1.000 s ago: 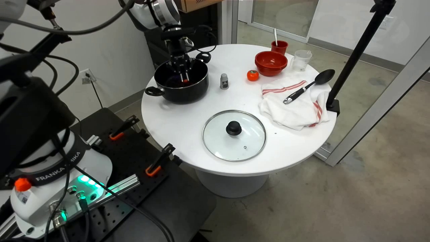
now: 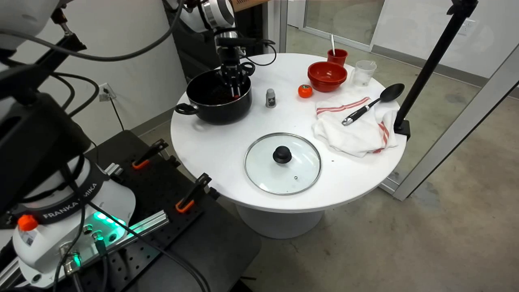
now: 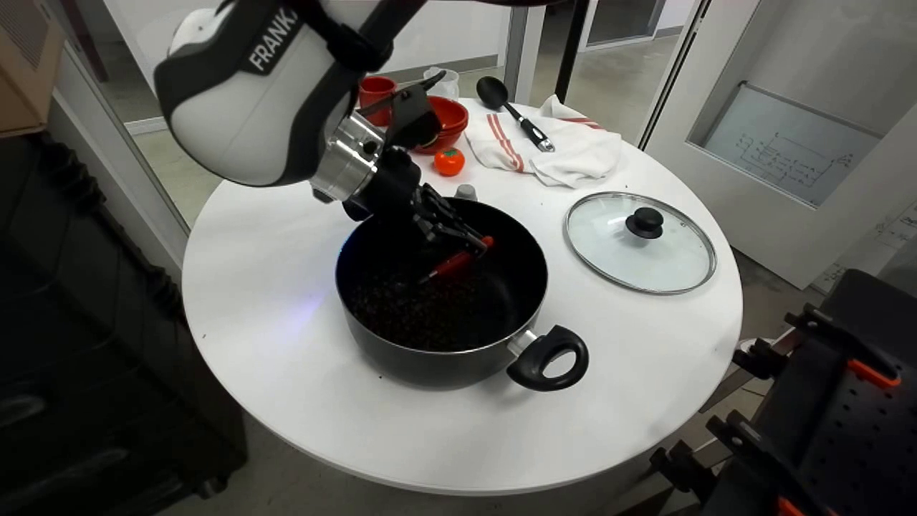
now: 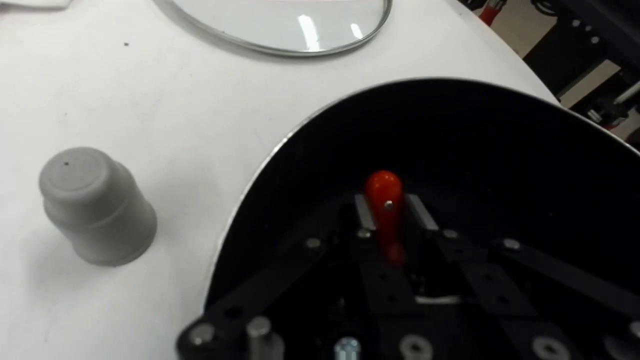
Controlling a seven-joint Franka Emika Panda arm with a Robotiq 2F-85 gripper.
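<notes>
The black pot [image 3: 438,357] stands uncovered on the round white table, with dark small bits [image 3: 404,309] over part of its floor. Reaching down inside it, my gripper is shut on a red-handled utensil [image 4: 384,192]. Its red handle end sticks up between the two fingertips in the wrist view. From the other side, the handle [image 3: 453,262] slants low inside the pot, and the utensil's far end is hard to make out against the dark interior. The glass lid [image 2: 282,170] with a black knob lies flat on the table, apart from the pot.
A grey shaker [image 2: 270,99] stands close beside the pot. Farther off are a tomato [image 2: 305,91], red bowls [image 2: 327,75], a red cup [image 2: 337,56], a clear cup [image 2: 363,73] and a black spoon [image 2: 374,103] on a white towel [image 2: 350,134].
My gripper has shifted toward the right side of the pot in exterior view 1, with the red handle between its fingers. Pot, lid and the other table items have stayed put.
</notes>
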